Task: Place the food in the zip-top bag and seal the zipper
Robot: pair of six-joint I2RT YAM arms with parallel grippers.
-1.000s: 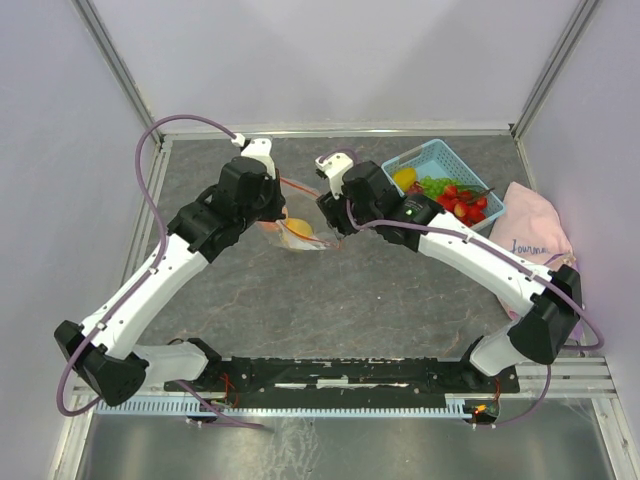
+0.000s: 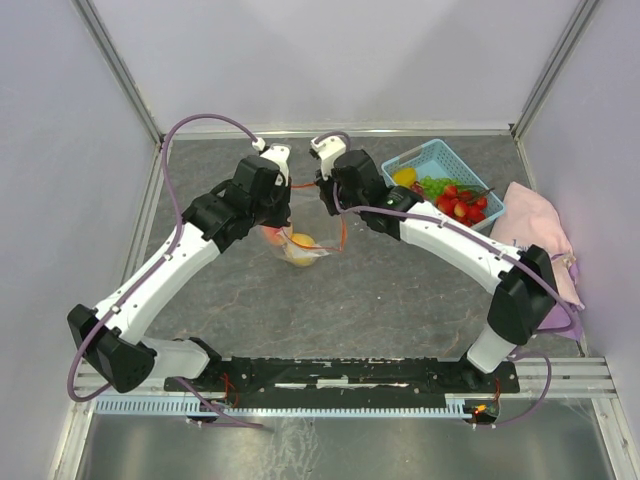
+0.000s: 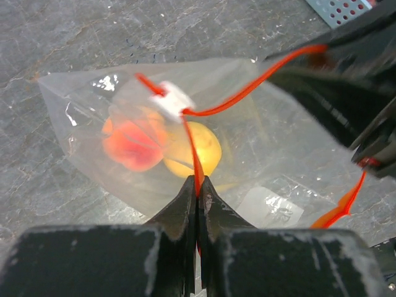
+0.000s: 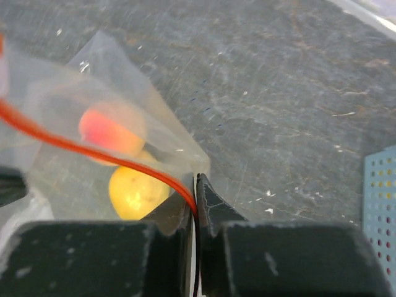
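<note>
The clear zip top bag (image 2: 305, 250) with red zipper edges hangs between my grippers in the middle, a peach (image 3: 133, 142) and a yellow fruit (image 3: 192, 148) inside. My left gripper is shut on the bag's red zipper edge. My right gripper is shut at the bag's upper edge, with the red strip running over its fingertips; whether it grips the strip is hard to tell.
A blue basket (image 2: 430, 158) of peppers, grapes and other food stands at the back right. A pink bag (image 2: 530, 225) lies at the right edge. The front of the table is clear.
My left gripper has shifted a little to the right and down, the bag with it; the right one has moved to the left and toward the back of the bag.
</note>
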